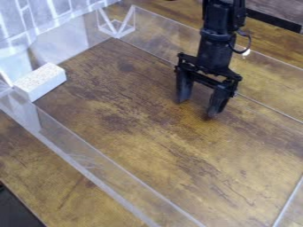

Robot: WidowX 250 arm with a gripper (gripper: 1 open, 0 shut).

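The black robot arm reaches down from the top right to my gripper (200, 99), which hangs low over the wooden surface (142, 151), right of the middle. Its two dark fingers point downward and stand apart, with nothing visible between them. The fingertips are dark against the wood, so whether they touch it is unclear.
Clear plastic walls (89, 164) border the wooden area. A white speckled block (39, 82) lies at the left edge, far from my gripper. The middle and front of the area are clear. A pale translucent sheet (42, 22) is at the top left.
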